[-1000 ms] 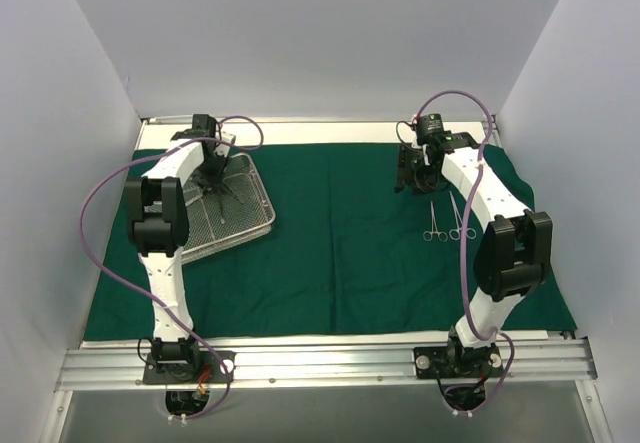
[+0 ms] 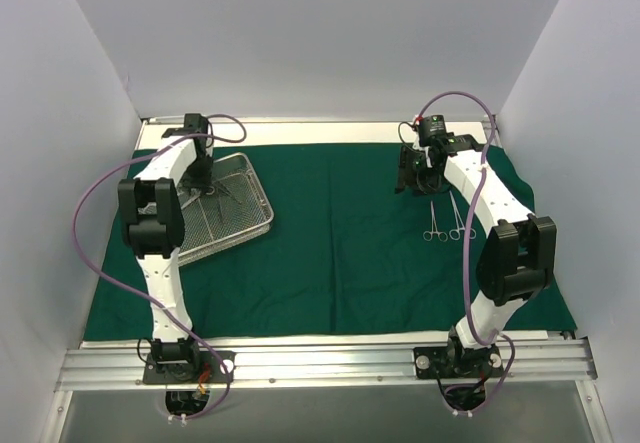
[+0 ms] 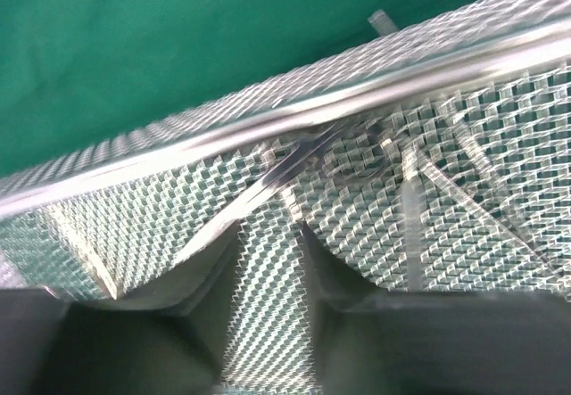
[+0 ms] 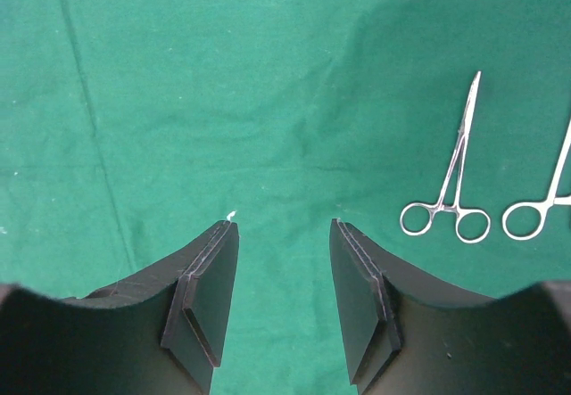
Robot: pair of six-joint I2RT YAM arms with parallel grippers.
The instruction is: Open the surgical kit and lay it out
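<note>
The silver mesh tray (image 2: 262, 195) lies on the left of the green drape, with thin metal instruments inside. My left gripper (image 2: 197, 189) is low over its far part. In the left wrist view, the fingers (image 3: 220, 257) are apart and a shiny instrument (image 3: 245, 201) lies by their tips; nothing shows held. Other slim instruments (image 3: 411, 212) rest blurred on the mesh. At the right, my right gripper hangs open and empty above bare drape. Beside it lie a ring-handled clamp (image 4: 453, 168) and a second ring-handled instrument (image 4: 542, 206), partly cut off by the frame.
Bare green drape (image 2: 290, 273) fills the middle and front. The tray's raised rim (image 3: 294, 114) runs close ahead of the left fingers. Grey walls (image 2: 310, 43) stand at the back and sides.
My left gripper has moved a little to the left over the tray. The right arm has shifted only slightly, and the two instruments on the drape lie as before.
</note>
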